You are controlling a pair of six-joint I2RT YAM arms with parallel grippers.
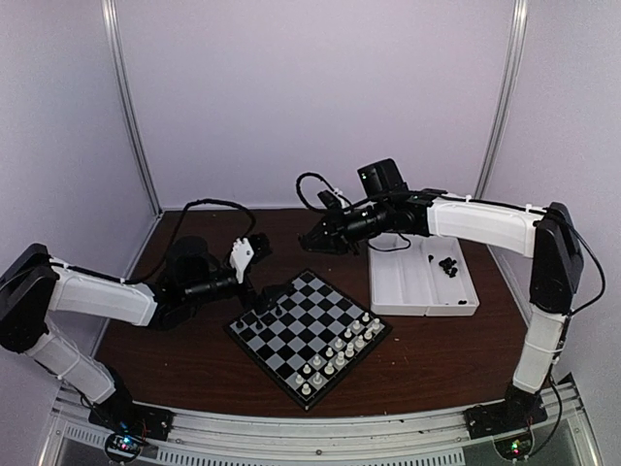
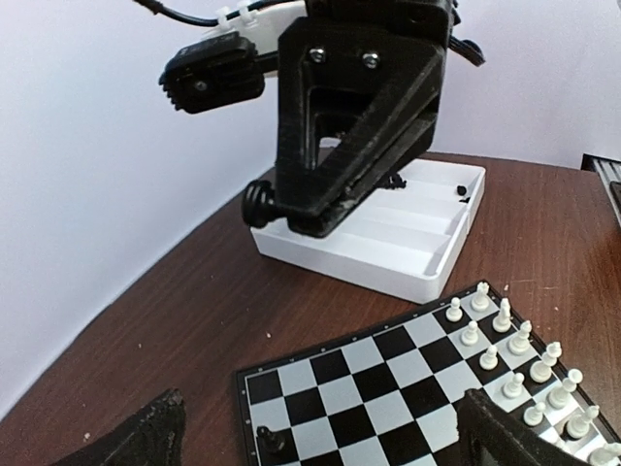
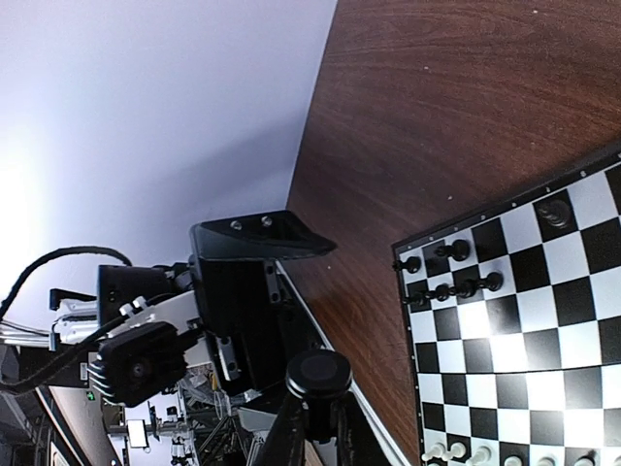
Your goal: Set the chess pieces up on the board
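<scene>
The chessboard [image 1: 309, 338] carries white pieces [image 1: 341, 351] along its right edge and several black pieces [image 3: 466, 288] on the far side. My right gripper [image 1: 312, 243] is raised above the back of the board, shut on a black piece, whose round base faces the wrist camera; the left wrist view shows it at the fingertips. My left gripper [image 1: 267, 296] is low over the board's left corner region, open, its two fingers at the bottom edges of the left wrist view with nothing held between them.
A white tray [image 1: 417, 291] at the right holds loose black pieces [image 1: 448, 265]. Bare wooden table [image 1: 417, 359] surrounds the board, with walls behind and at both sides.
</scene>
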